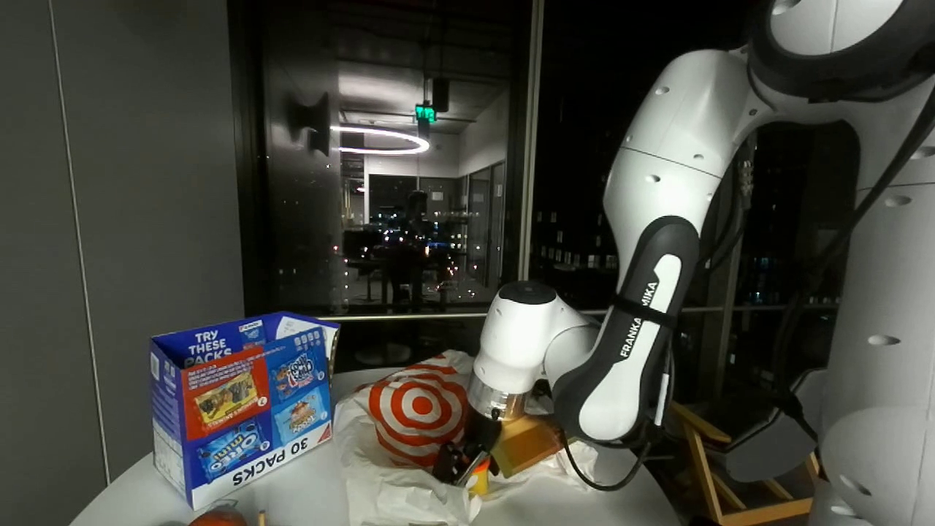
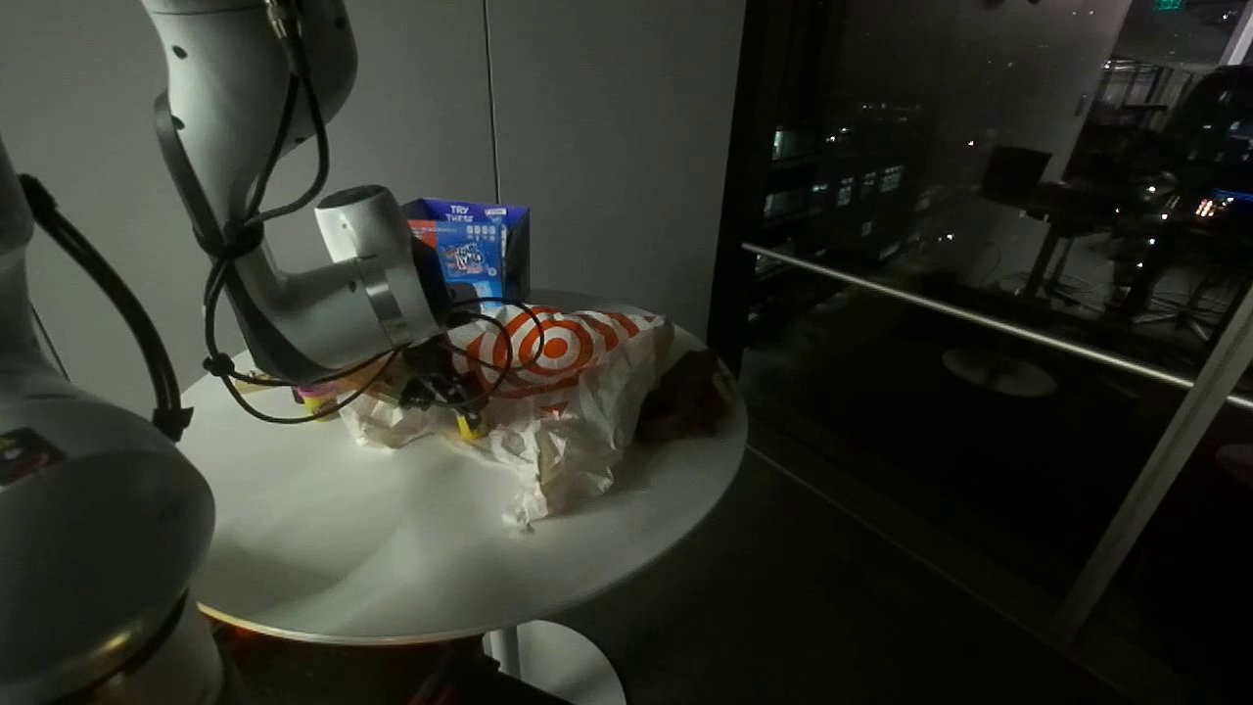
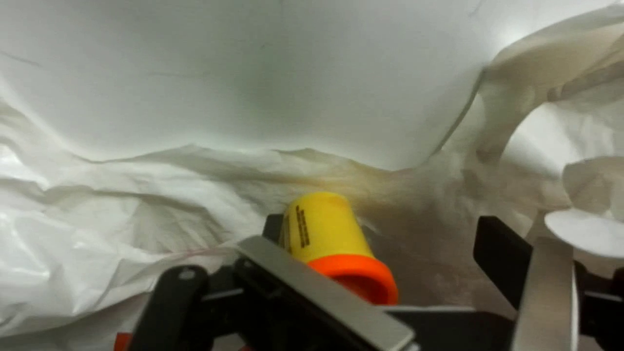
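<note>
A small yellow tub with an orange rim [image 3: 327,231] stands upright on the crumpled white bag in the wrist view. My gripper stands open over it. The tub sits near the left finger, which covers part of its lower left side, while a wide gap separates it from the right finger. I cannot tell whether the left finger touches it. In exterior view 1 the gripper [image 1: 462,464] is low at the front of the bag, with the tub [image 1: 479,478] partly hidden beside it. Exterior view 2 shows only a yellow bit of the tub [image 2: 470,427] under the fingers.
The white plastic bag with red target rings [image 1: 421,408] bulges right beside the gripper. A blue snack box [image 1: 254,403] stands at the left. An orange-brown box [image 1: 526,444] is close behind the gripper. Bare white tabletop [image 2: 388,517] lies in front in exterior view 2.
</note>
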